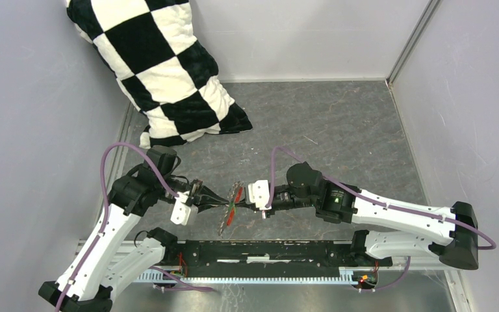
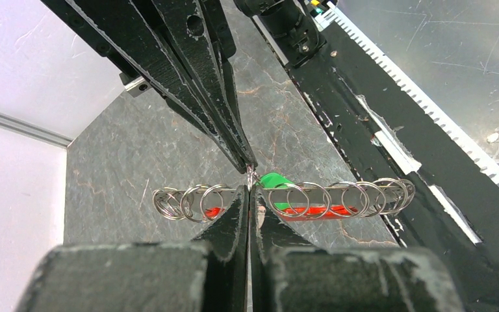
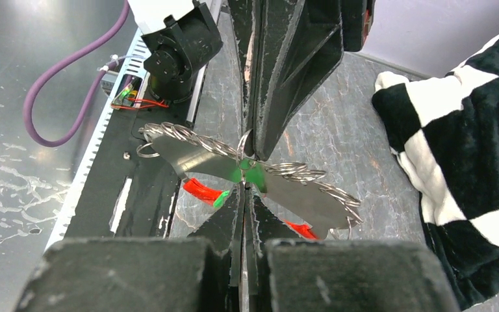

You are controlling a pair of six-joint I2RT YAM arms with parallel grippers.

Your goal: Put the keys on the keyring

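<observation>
A bright metal strip edged with several thin wire rings hangs above the floor between the two grippers. Red pieces and a green piece show at it. My left gripper is shut at its middle; a thin ring passes at its tips. From the other side, my right gripper is shut, its tips almost meeting the left ones, with shiny wire at them. Which part each gripper pinches is too small to tell. Separate keys cannot be made out.
A black-and-white checkered cushion leans at the back left. Grey floor lies clear behind the arms. A dark rail runs along the front, and pale walls stand at both sides.
</observation>
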